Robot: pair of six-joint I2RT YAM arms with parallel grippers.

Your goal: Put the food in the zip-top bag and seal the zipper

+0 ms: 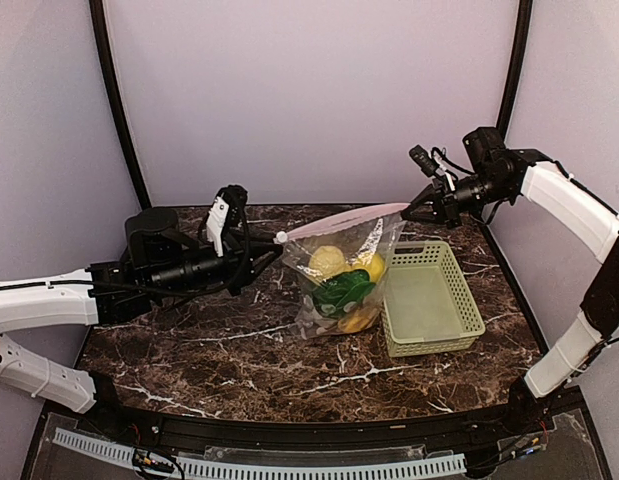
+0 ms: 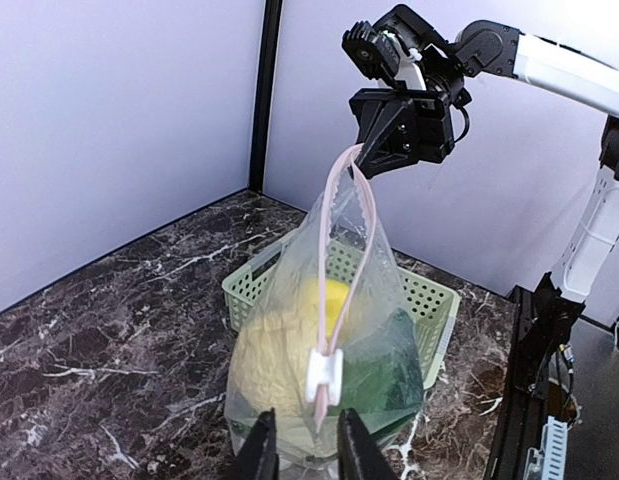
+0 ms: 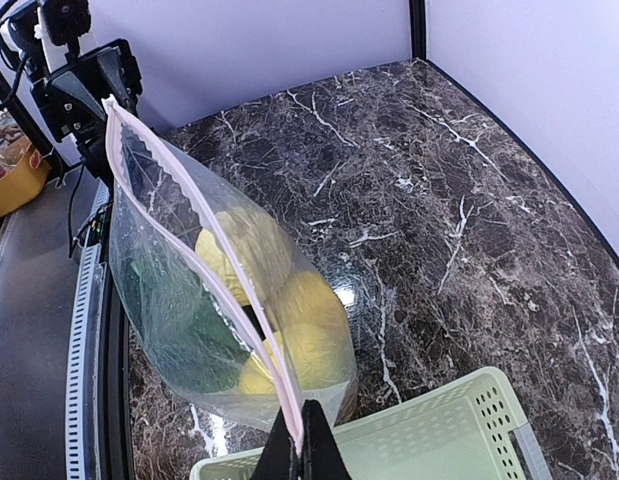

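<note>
The clear zip top bag (image 1: 339, 265) holds a round yellowish food (image 1: 327, 261), a yellow food (image 1: 370, 264) and a dark green one (image 1: 342, 292). Its pink zipper strip (image 1: 349, 219) stretches between my arms, with the white slider (image 1: 281, 238) at the left end. Right beside that slider is my left gripper (image 1: 273, 250), its fingers parted. The left wrist view shows the slider (image 2: 324, 377) just beyond and above the gap between the fingertips. My right gripper is shut on the zipper strip's other end, holding that top corner up.
A pale green basket (image 1: 476, 328) stands empty to the right of the bag, close against it. Open marble tabletop (image 1: 239, 370) lies in front of and left of the bag. Walls close in the table at the back and sides.
</note>
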